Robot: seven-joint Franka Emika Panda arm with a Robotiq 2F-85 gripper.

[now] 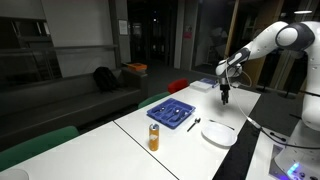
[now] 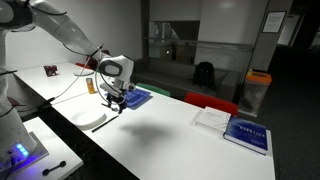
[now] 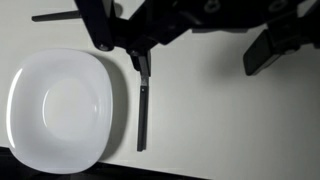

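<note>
My gripper stands open above the white table, with a wide bare gap between its dark fingers. A white square bowl [image 3: 62, 110] lies to the left in the wrist view. Between the bowl and that gap is a thin utensil with a black handle [image 3: 143, 120]; its far end runs under the left finger. Another dark utensil [image 3: 57, 16] is partly visible at the top left. From exterior view 1, the gripper [image 1: 225, 98] is low over the table, beyond the bowl [image 1: 218, 133].
A blue tray [image 1: 170, 112] holding small items sits mid-table, with an orange can [image 1: 154, 138] nearer the front. A white book [image 2: 212, 118] and a blue book [image 2: 247, 133] lie at the right in exterior view 2. Clear table [image 2: 175, 140] separates them from the arm.
</note>
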